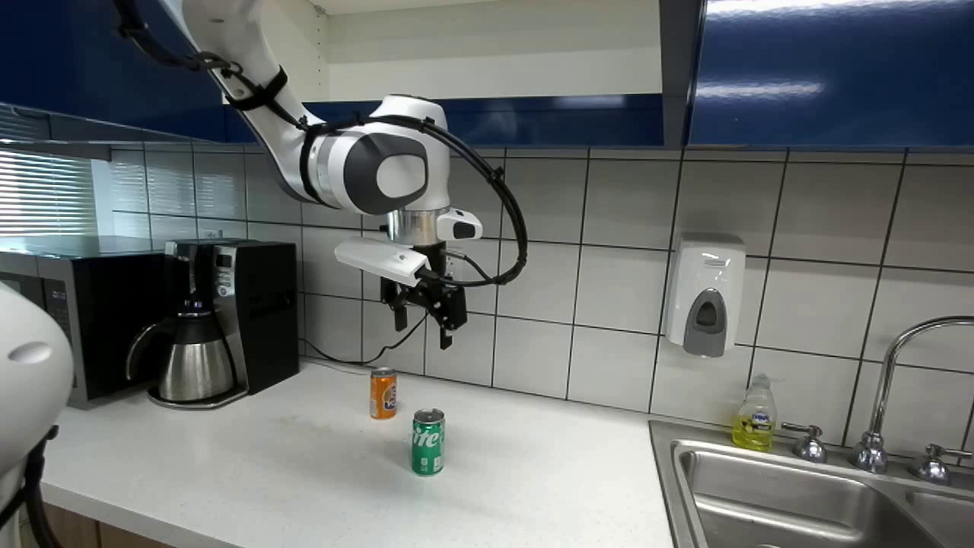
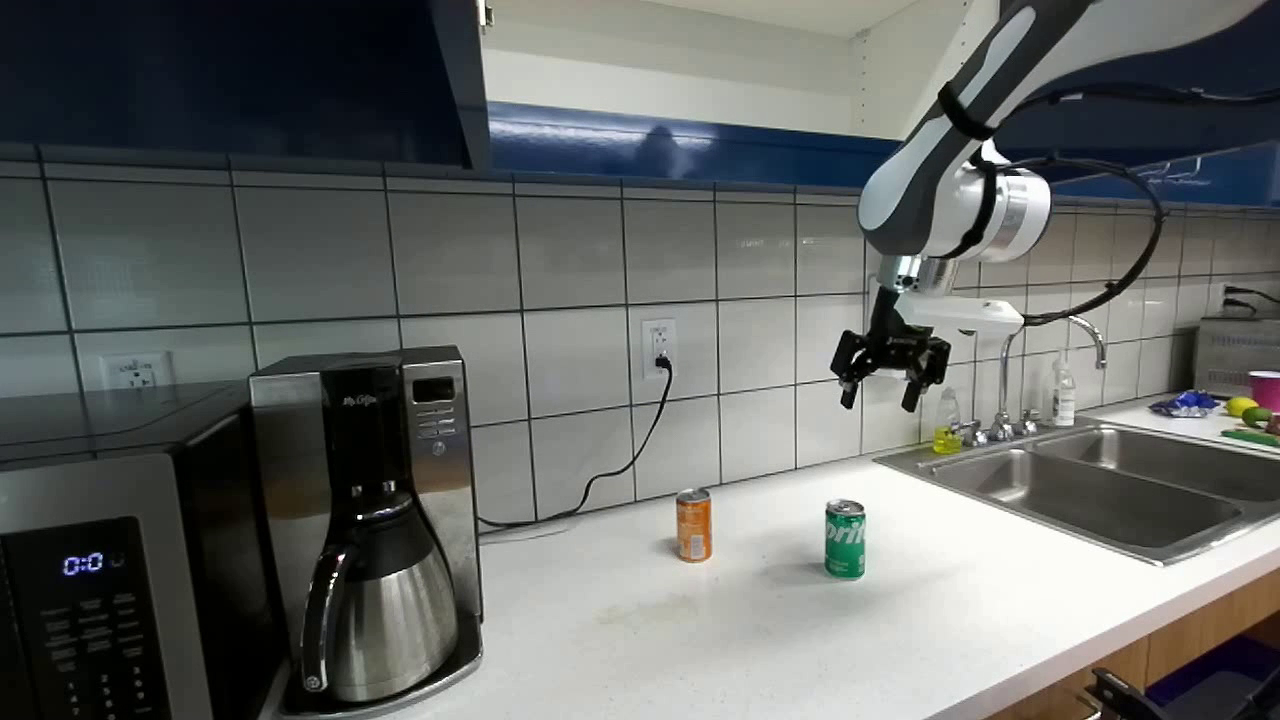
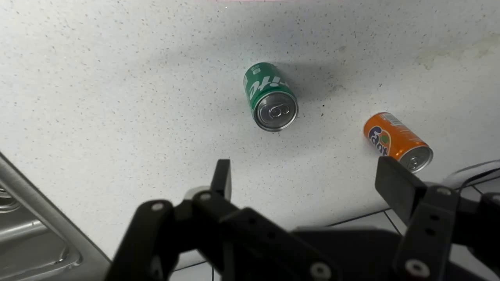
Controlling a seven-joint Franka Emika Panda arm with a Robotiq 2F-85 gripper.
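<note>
On the white counter stands a green Sprite can (image 1: 428, 443), upright, its silver lid facing up. An orange Fanta can (image 1: 383, 394) is upright behind it, closer to the tiled wall. Above both cans hangs my gripper (image 1: 422, 335), pointing down with its fingers spread and nothing held. From the wrist, the green can (image 3: 269, 91) shows ahead of the gap between the fingertips. The orange can (image 3: 396, 139) lies to the right there, its lower edge close to the right finger (image 3: 398, 185) in the picture. Neither can is touched.
A coffee maker (image 2: 396, 528) and a microwave (image 2: 108, 564) occupy the left side. To the right are the steel sink (image 1: 671, 484), dish soap (image 1: 755, 415) and faucet (image 1: 881, 383). Above is an open cabinet (image 1: 493, 50). Counter between cans and sink is clear.
</note>
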